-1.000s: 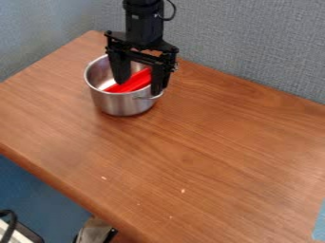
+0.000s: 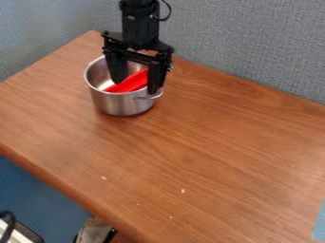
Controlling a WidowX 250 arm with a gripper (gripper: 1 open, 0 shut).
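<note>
A steel pot (image 2: 112, 102) stands near the back left of the wooden table, with a long red object (image 2: 124, 84) lying inside it. My black gripper (image 2: 135, 84) hangs down over the pot, its two fingers apart at either side, reaching into or just over the rim. The red object is partly hidden behind it; I cannot tell whether the fingers touch it.
The wooden table (image 2: 216, 161) is bare to the right and front of the pot. A grey fabric wall stands behind. Some equipment with a cable sits below the table's front left edge.
</note>
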